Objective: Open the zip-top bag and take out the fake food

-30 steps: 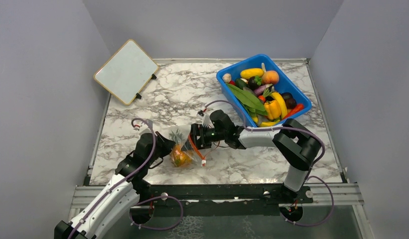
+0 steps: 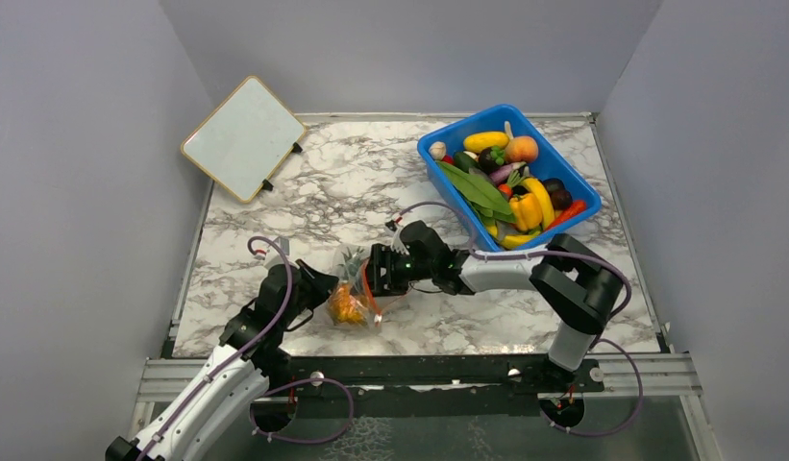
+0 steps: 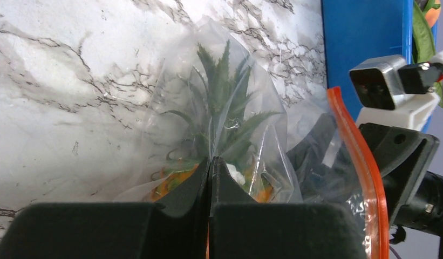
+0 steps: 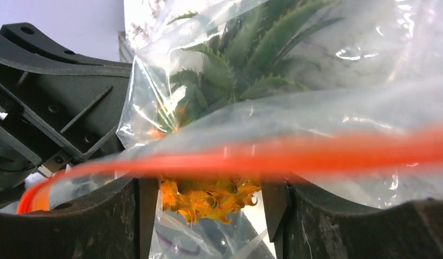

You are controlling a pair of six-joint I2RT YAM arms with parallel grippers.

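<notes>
A clear zip bag (image 3: 178, 70) with an orange zip strip (image 3: 365, 167) stands between my two grippers. Inside it sits a fake pineapple, its green leaves (image 3: 219, 81) and orange body (image 4: 208, 199) showing through the plastic. At the bag's left side, my left gripper is shut, fingertips together against the plastic; any film pinched between them is too thin to make out. My right gripper is at the zip side, its fingers (image 4: 275, 210) parted, with the bag and strip crossing in front of them. In the top view the bag's orange lower part (image 2: 347, 305) is visible.
At the back right stands a blue bin (image 2: 438, 187) full of fake fruit and vegetables. A framed whiteboard (image 2: 244, 139) is at the back left. Bare marble table (image 2: 371, 173) lies behind the bag and at the front right.
The right gripper moved slightly right. The orange strip now hangs more upright, and the bag's bottom has shifted a little. My left arm has moved slightly to the front.
</notes>
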